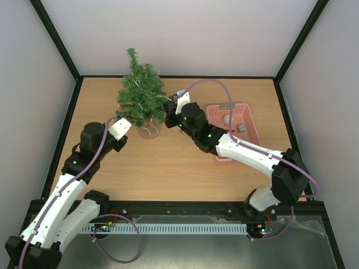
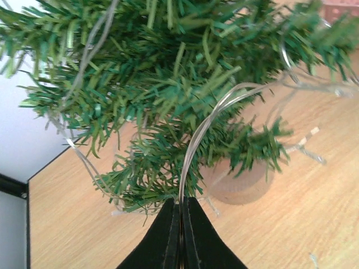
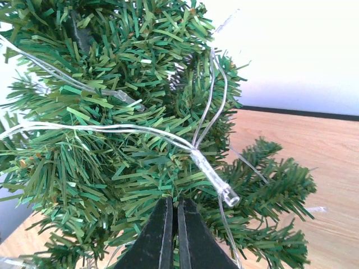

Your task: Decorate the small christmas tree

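The small green tree [image 1: 137, 95] stands in a clear pot [image 1: 150, 130] at the back left. Clear wires with small lights run through its branches. In the left wrist view my left gripper is shut on a thin wire [image 2: 194, 140] that rises from its fingertips into the branches. My right gripper is shut at the tree's right side, among green needles; whether anything is between its fingers is hidden. A wire with a light end [image 3: 210, 174] lies just above those fingertips.
A pink basket [image 1: 249, 123] holding a white ball and other small ornaments stands on the right, partly under my right arm. The front middle of the wooden table [image 1: 151, 174] is clear. Walls bound the back and sides.
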